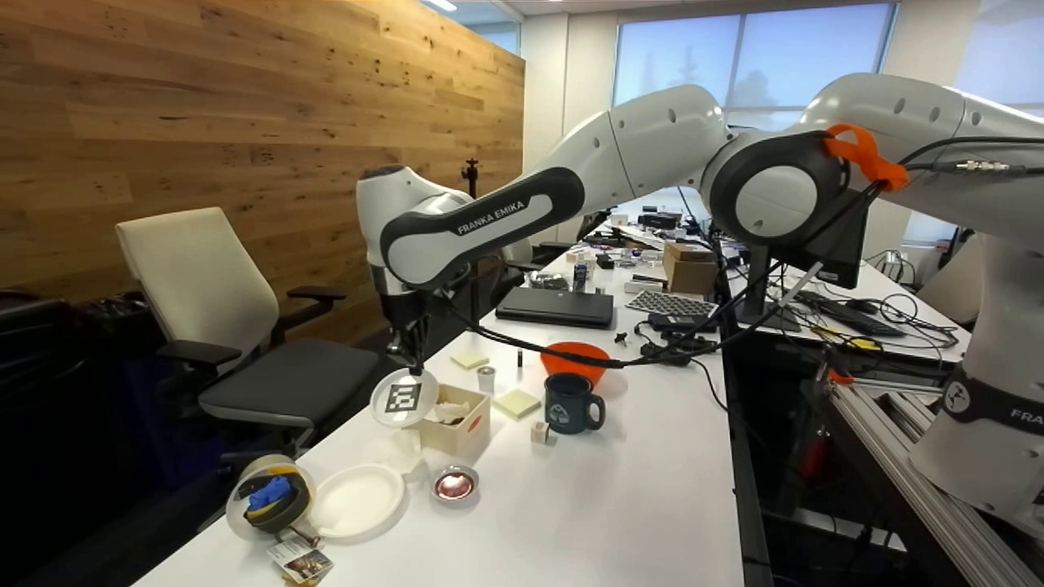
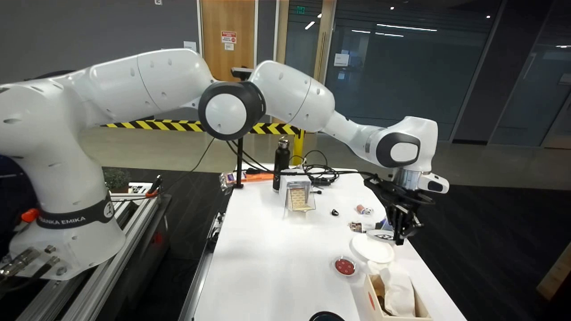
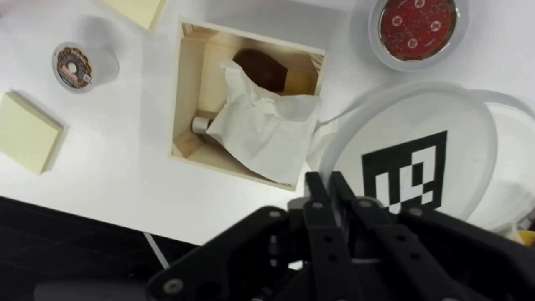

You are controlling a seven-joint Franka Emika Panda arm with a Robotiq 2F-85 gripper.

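Note:
My gripper is shut on the rim of a round translucent lid (image 3: pixel 346 150), which carries a black-and-white square marker. In exterior view 1 the lid (image 1: pixel 382 396) hangs above the table, just left of a pale wooden box (image 1: pixel 466 434) and overlapping it in the picture. From the wrist view, the open-topped box (image 3: pixel 190 93) holds a crumpled white paper (image 3: pixel 271 130), a dark brown item (image 3: pixel 261 69) and a small white-capped piece. Below the lid lies a white plate (image 3: pixel 506 130), partly covered by it. In exterior view 2 my gripper (image 2: pixel 399 240) holds the lid nearly flat.
A red-topped cup (image 1: pixel 455 483) stands in front of the box. Nearby are a dark mug (image 1: pixel 569 403), an orange bowl (image 1: pixel 575 363), yellow sticky pads (image 1: pixel 516 402) and a clear tub (image 1: pixel 239 504) lying by the plate. The table's near right is clear.

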